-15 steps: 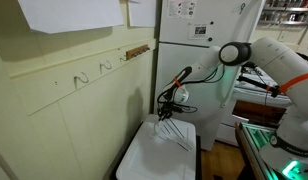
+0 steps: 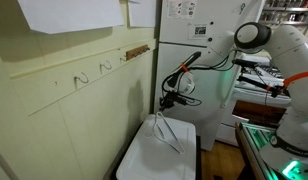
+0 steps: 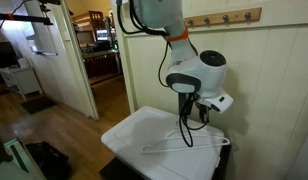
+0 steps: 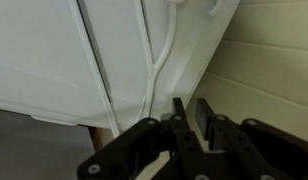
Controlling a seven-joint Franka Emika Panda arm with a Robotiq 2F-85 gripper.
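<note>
A white clothes hanger [image 3: 184,145] is over the white tabletop [image 3: 124,133], its thin bars spread toward the camera in exterior view 2. My gripper [image 2: 162,105] is at the hanger's wall-side end in exterior view 1. In the wrist view, the hanger's white bars [image 4: 149,62] run down toward the two dark fingers [image 4: 178,108], which stand close together. The gripper is almost shut beside the hanger, not holding it. The hanger is not off the tabletop.
A wooden rack [image 2: 137,51] and several hooks [image 2: 82,77] are on the cream wall beside the table. The white fridge [image 2: 200,60] stands behind the arm. Most of the near tabletop is bare.
In exterior view 1 my arm has moved up. The hanger has shifted left and now lies on the tabletop.
</note>
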